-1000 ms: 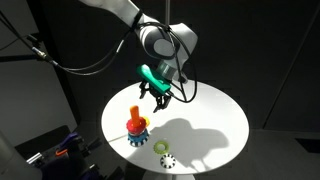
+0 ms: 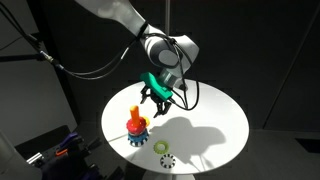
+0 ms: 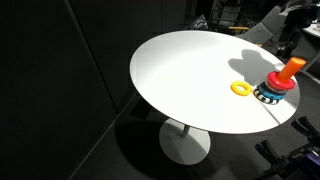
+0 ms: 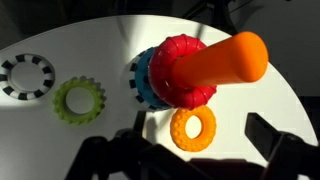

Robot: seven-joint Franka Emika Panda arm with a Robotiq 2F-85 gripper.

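Observation:
A toy ring stacker stands on the white round table [image 2: 215, 110], its orange post [image 2: 135, 113] rising above a red ring [image 2: 136, 127] and blue rings [image 2: 138, 139]. Close beside it lies a yellow-orange ring [image 4: 193, 129], flat on the tabletop. A green ring [image 4: 78, 101] and a black-and-white ring [image 4: 27, 76] lie apart from the stacker. My gripper is open above the table, with its fingers [image 4: 128, 152] in the lower part of the wrist view. The yellow-orange ring shows in the gap, below the fingertips; nothing is held.
Open tabletop [image 3: 190, 55] stretches away from the stacker across most of the table. The stacker and loose rings are near one edge. Cables [image 2: 80, 72] loop beside the arm, and a dark curtain [image 2: 255, 40] hangs behind.
My gripper has come down slightly from where it was about a second ago. The stacker and the loose rings have stayed in place.

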